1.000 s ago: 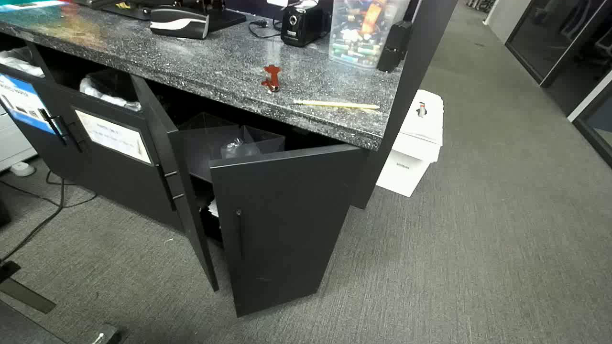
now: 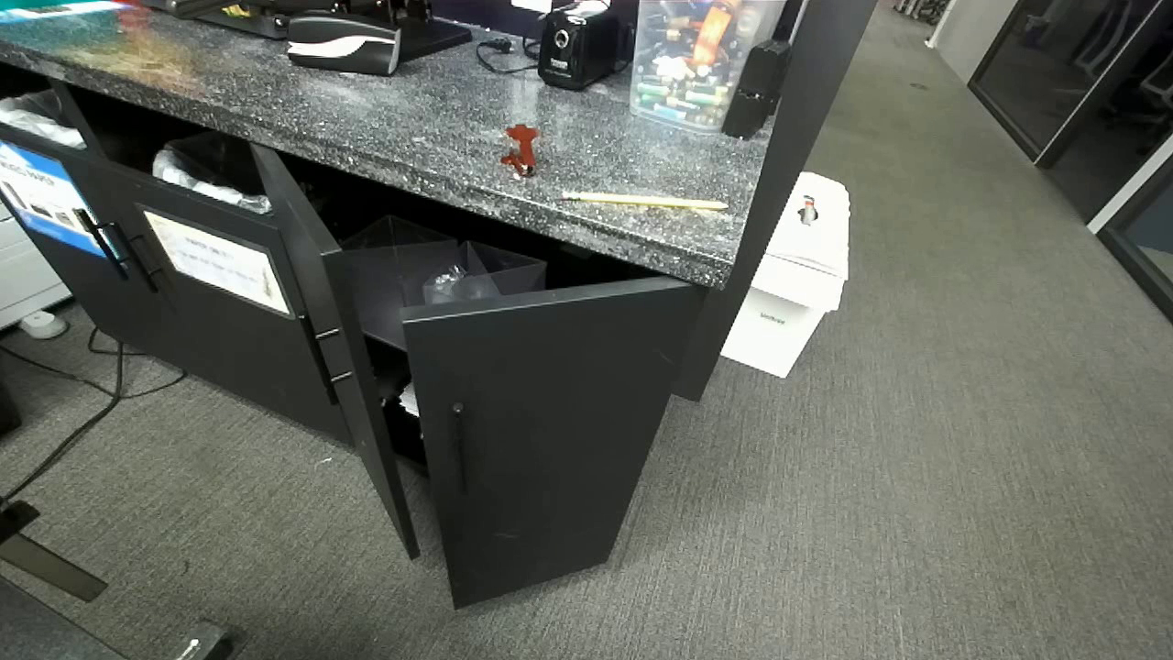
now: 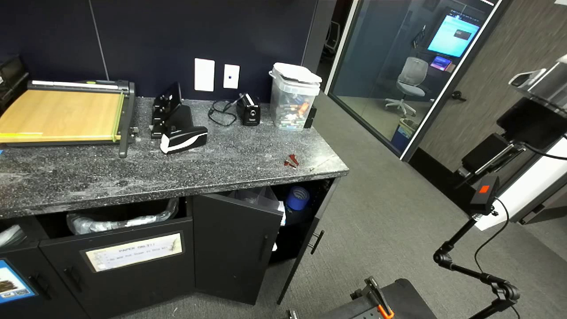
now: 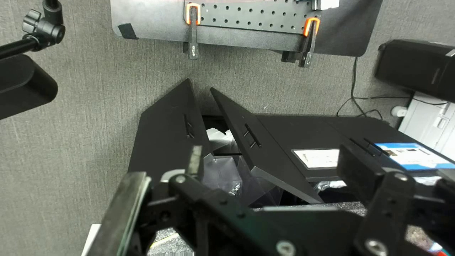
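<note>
No arm shows in exterior view 1, but my arm and gripper show at the right of exterior view 2; my gripper also appears in the wrist view, large and dark across the bottom. Its fingers stand wide apart, with nothing visibly held. In that view, two black cabinet doors (image 4: 168, 123) (image 4: 256, 136) stand ajar. Between them sits a clear bin (image 4: 221, 172). On the speckled counter (image 2: 423, 121) lie a small red-brown object (image 2: 521, 149) and a yellow pencil (image 2: 646, 202) near the right end. My gripper hides much of the counter in the wrist view.
A stapler (image 3: 183, 139), a pencil sharpener (image 3: 248, 110) and a clear tub of batteries (image 3: 294, 101) occupy the counter's back, with a paper cutter (image 3: 66, 111) at left. A white bin (image 2: 789, 280) stands beside the cabinet. Carpet in front is open.
</note>
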